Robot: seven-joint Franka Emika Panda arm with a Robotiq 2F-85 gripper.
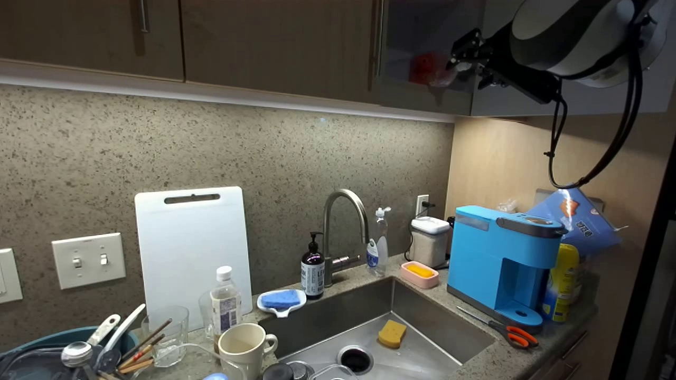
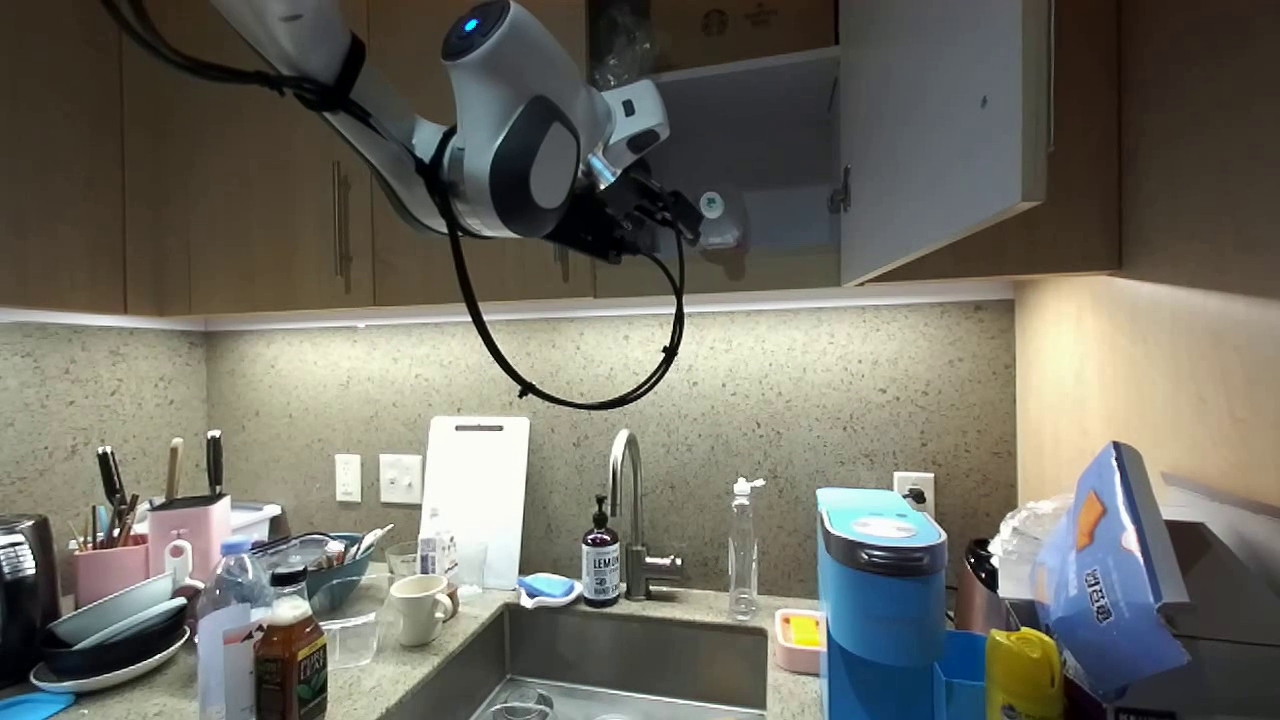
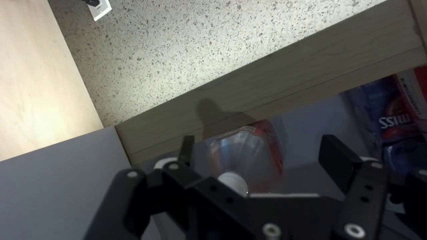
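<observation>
A clear bottle with a white cap and a red label (image 3: pixel 256 154) lies on its side in the open upper cabinet, cap toward me. My gripper stands open in front of it, with the bottle showing in the gap between the two spread fingers. Whether a finger touches it cannot be told. In the second exterior view the bottle (image 2: pixel 722 226) sits just right of the gripper (image 2: pixel 674 222), near the shelf's front edge. The first exterior view has the gripper (image 1: pixel 467 66) beside the bottle's red part (image 1: pixel 428 67), seen through the cabinet's dim side.
The cabinet door (image 2: pixel 942 120) hangs open on the right. Red and blue packages (image 3: pixel 394 116) share the shelf. Below are the sink (image 1: pixel 405 304), a blue coffee machine (image 1: pixel 478 253) and a faucet (image 1: pixel 345 196). The arm's cable loop (image 2: pixel 576 402) hangs free.
</observation>
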